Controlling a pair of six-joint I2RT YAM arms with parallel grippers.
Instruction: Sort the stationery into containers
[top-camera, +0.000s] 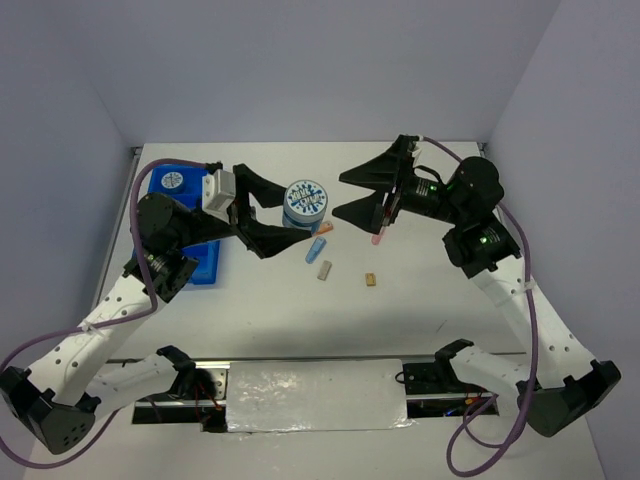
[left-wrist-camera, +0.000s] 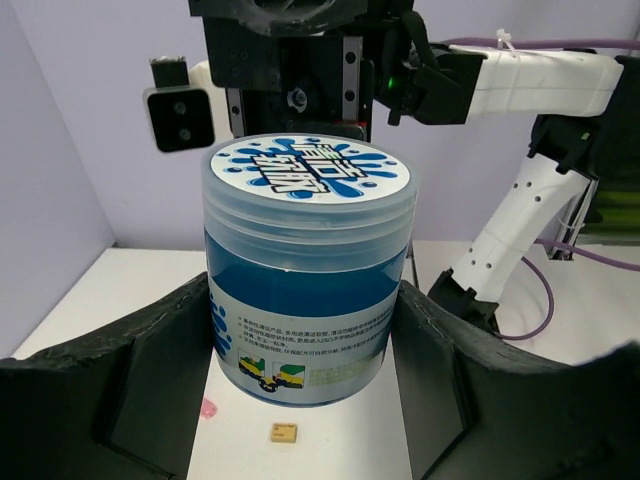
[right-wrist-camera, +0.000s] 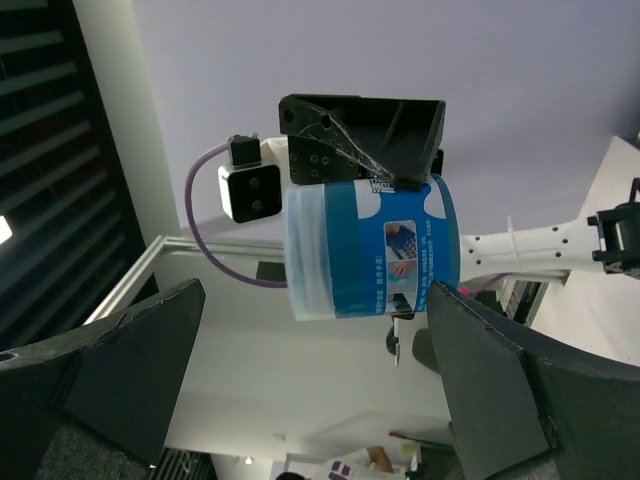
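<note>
My left gripper is shut on a blue jar (top-camera: 304, 205) with a white, blue-splashed label on its lid, held upright over the middle of the table. My right gripper (top-camera: 358, 193) stands open to the right of the jar, apart from it; in the right wrist view the jar (right-wrist-camera: 370, 250) lies beyond its empty fingers. Small items lie below on the table: an orange one (top-camera: 325, 227), a blue one (top-camera: 316, 249), a grey one (top-camera: 325, 270), a yellow one (top-camera: 370, 279) and a pink one (top-camera: 376, 238), partly hidden.
A blue container (top-camera: 205, 262) stands at the table's left with a similar round lid (top-camera: 172, 180) in it, partly behind my left arm. The table's front middle is clear. Walls border the left, back and right.
</note>
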